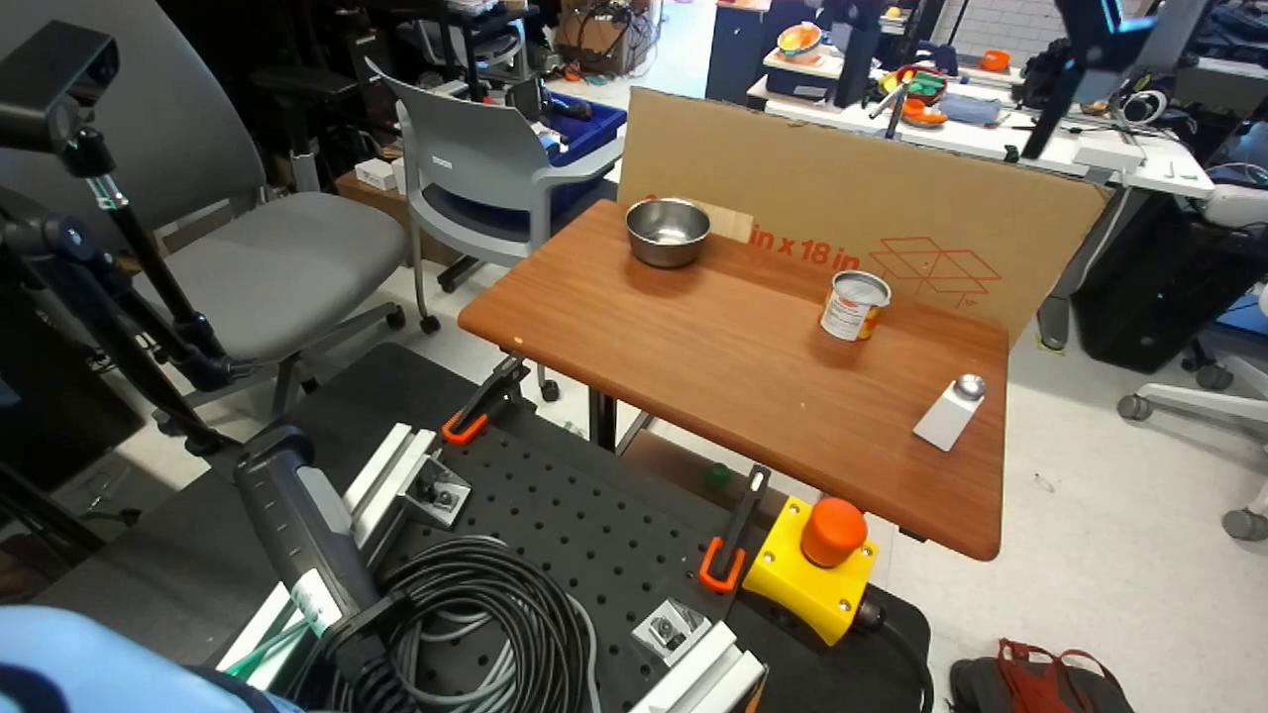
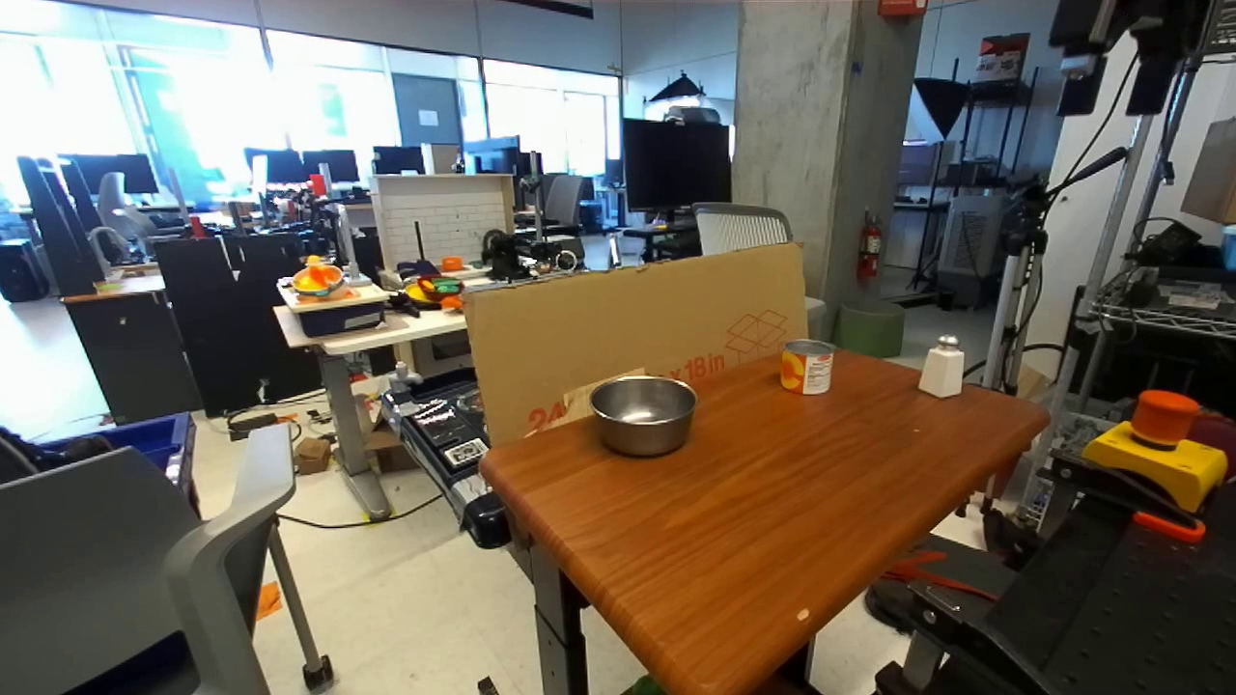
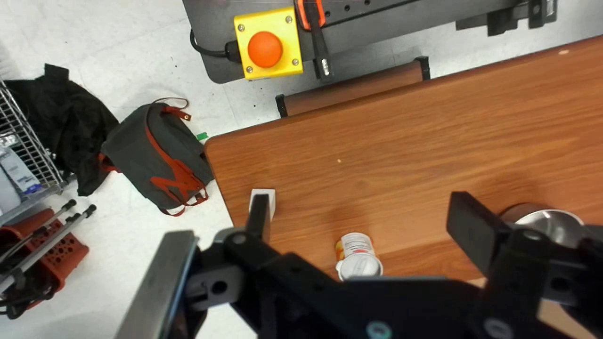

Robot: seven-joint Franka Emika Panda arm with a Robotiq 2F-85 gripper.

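Observation:
My gripper is open high above the wooden table (image 3: 395, 152), its two fingers far apart and nothing between them. It also shows at the top right corner of exterior view 1. On the table, the steel bowl (image 1: 668, 233) sits at the far left near the cardboard. An opened can with a label (image 1: 853, 307) stands upright toward the back right. Near the right end is a white shaker with a metal top (image 1: 951, 411), upright in exterior view 2. In the wrist view one finger partly covers the shaker (image 3: 265, 197), and the gripper body hides part of the bowl (image 3: 551, 221).
A cardboard sheet (image 1: 951, 238) stands along the table's back edge. In front is a black perforated platform with a yellow emergency-stop box (image 1: 779, 582) and clamps. The table's middle and front are clear. A grey chair (image 1: 481, 166) stands at its left end.

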